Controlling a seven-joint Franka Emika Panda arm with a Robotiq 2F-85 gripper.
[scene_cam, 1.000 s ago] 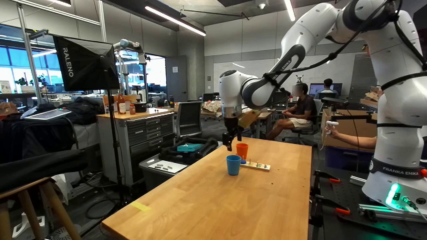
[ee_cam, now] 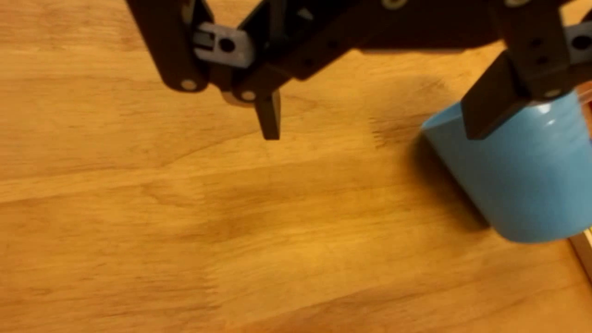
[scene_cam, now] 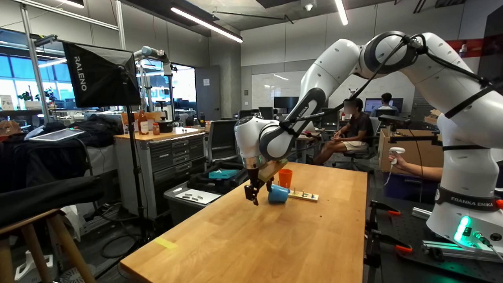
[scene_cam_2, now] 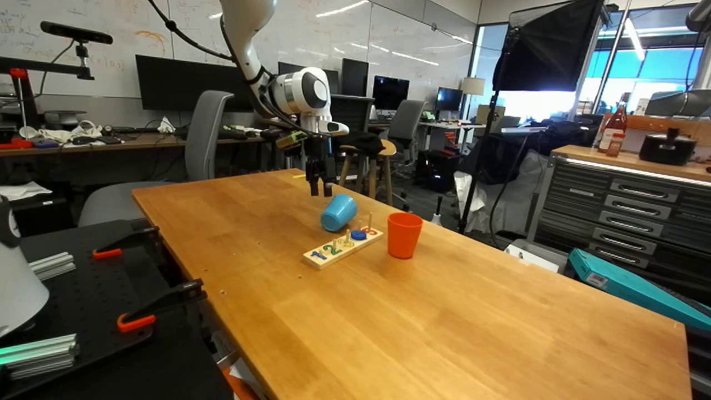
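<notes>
The blue cup is tipped over on the table, close beside the wooden number board; I cannot tell whether it leans on the board. My gripper is low, next to the cup. In the wrist view the gripper is open, with bare table between its fingers. One finger overlaps the blue cup near its rim; whether they touch cannot be told. A red-orange cup stands upright at the board's end. A blue disc sits on the board among the pegs.
Much of the wooden table is clear. Orange-handled clamps hold one table edge by the robot's base. Past the opposite edge are a grey bin and a light stand.
The blue cup stood upright and now lies tipped. My arm has come down and leftward in exterior view 1, bringing the gripper beside the cup.
</notes>
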